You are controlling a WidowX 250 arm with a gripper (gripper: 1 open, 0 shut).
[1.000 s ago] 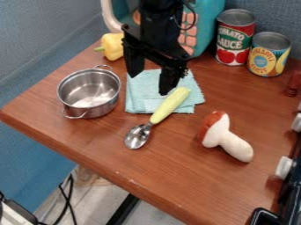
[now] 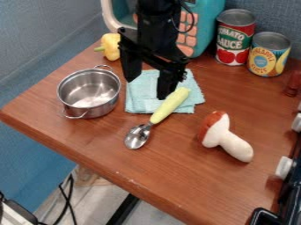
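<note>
My black gripper (image 2: 150, 76) hangs over the folded light-blue cloth (image 2: 188, 98) at the back middle of the wooden table; whether it holds anything is hard to tell. A spoon with a yellow handle (image 2: 170, 106) lies across the cloth, its metal bowl on the bare wood in front. A steel pot (image 2: 90, 92) stands to the left, and a white toy mushroom with a red cap (image 2: 230, 141) lies to the right.
A tomato can (image 2: 234, 39) and a yellow can (image 2: 268, 56) stand at the back right, a yellow object (image 2: 109, 46) and teal crate (image 2: 202, 26) behind the arm. Dark equipment (image 2: 286, 193) lines the right edge. The front middle is clear.
My gripper has shifted slightly over the last second, lowering toward the cloth. The objects on the table have not moved.
</note>
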